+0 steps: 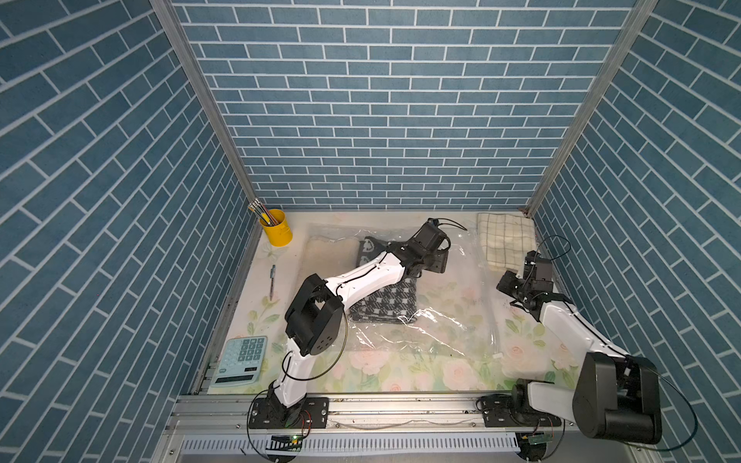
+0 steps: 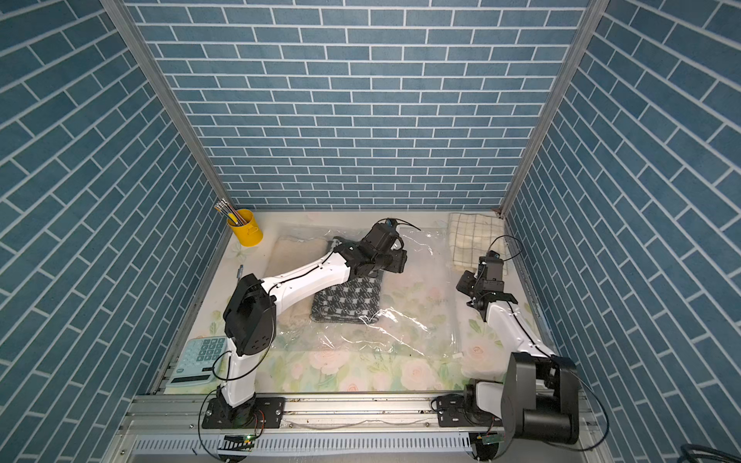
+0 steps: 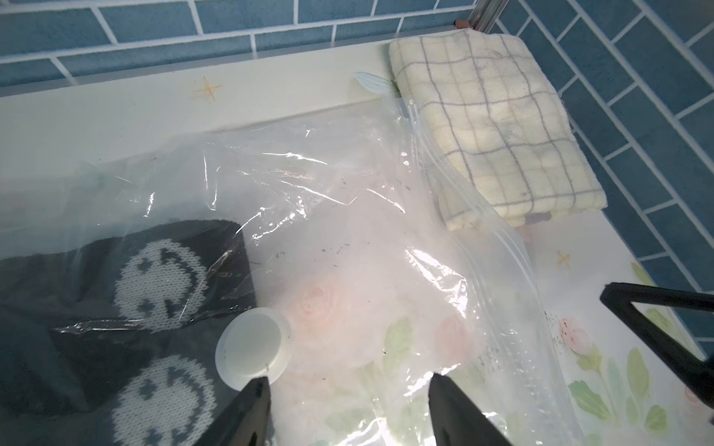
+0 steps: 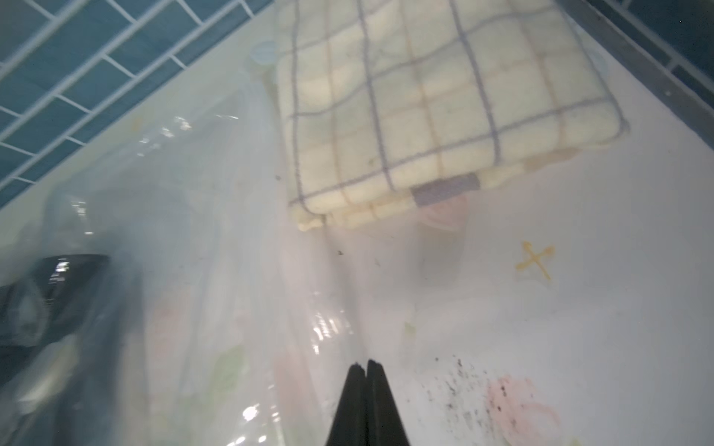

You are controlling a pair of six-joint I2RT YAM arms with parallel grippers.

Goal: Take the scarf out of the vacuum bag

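A dark grey-and-white patterned scarf (image 1: 383,305) lies folded inside a clear vacuum bag (image 1: 455,324), which is spread flat with a round white valve (image 3: 253,345) on it. My left gripper hangs over the bag near the scarf's upper right part and the valve, open, with nothing seen between its fingers; its arm hides part of the scarf in both top views. My right gripper is shut at the bag's right edge, below the folded cloth, with nothing showing between its fingers.
A folded checked cream cloth (image 1: 503,235) lies at the back right. A yellow cup of brushes (image 1: 278,230) stands back left, a pen (image 1: 272,281) and calculator (image 1: 241,362) lie along the left. The front strip of table has free room.
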